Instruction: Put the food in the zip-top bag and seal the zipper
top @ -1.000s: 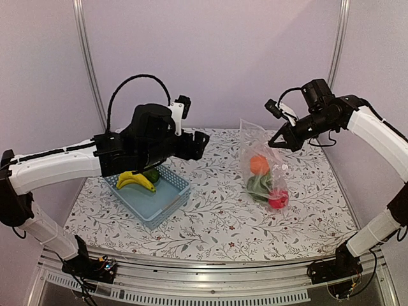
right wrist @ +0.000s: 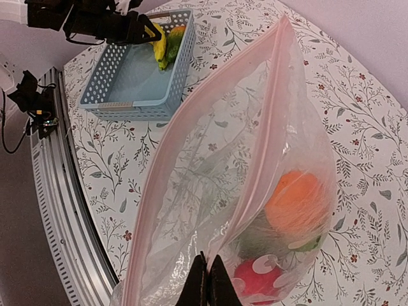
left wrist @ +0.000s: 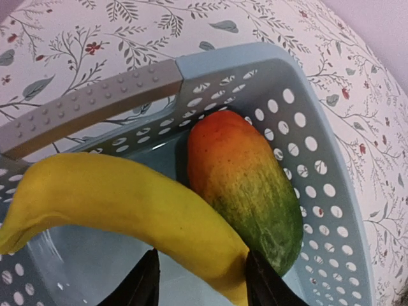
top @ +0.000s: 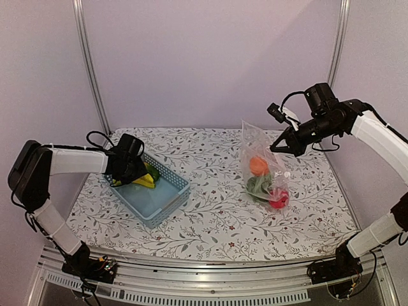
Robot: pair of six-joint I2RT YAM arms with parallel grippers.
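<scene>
A yellow banana (left wrist: pixel 115 191) and a red-green mango (left wrist: pixel 242 185) lie in the blue basket (top: pixel 164 207) at left. My left gripper is down in the basket at the banana, its fingers apart; one touches the banana, and a firm hold cannot be seen. My right gripper is shut at the rim of the upright clear zip bag (right wrist: pixel 166 166), holding its plastic up. Inside the bag are an orange round item (right wrist: pixel 293 201), a green item (top: pixel 258 187) and a red item (right wrist: pixel 258 277).
The floral table is clear between the basket and the bag (top: pixel 213 172). Pale walls stand at back and sides, and a metal rail (top: pixel 210 271) runs along the front edge.
My left gripper has moved left and down from above the middle-left of the table into the basket. The right arm and bag have shifted very slightly.
</scene>
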